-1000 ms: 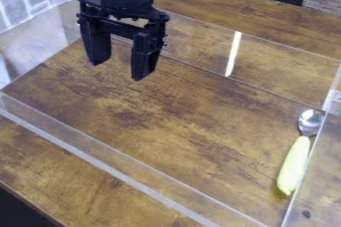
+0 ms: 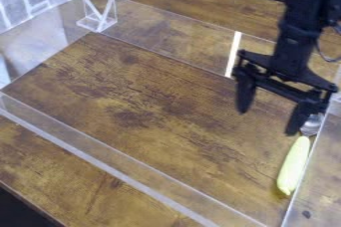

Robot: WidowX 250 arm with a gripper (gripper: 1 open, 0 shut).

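My black gripper hangs at the right side of the clear-walled enclosure, slightly blurred, open, with its two fingers apart. Just below it, along the right wall, lies a pale yellow elongated object. A silver spoon-like piece shows above that object, partly hidden behind the gripper.
The wooden floor of the enclosure is bare across the middle and left. Transparent walls surround it, with a white bracket at the back left corner and a white strip on the back wall.
The gripper has swung from the upper left across to the right, and now partly covers the silver piece. The yellow object has not visibly moved.
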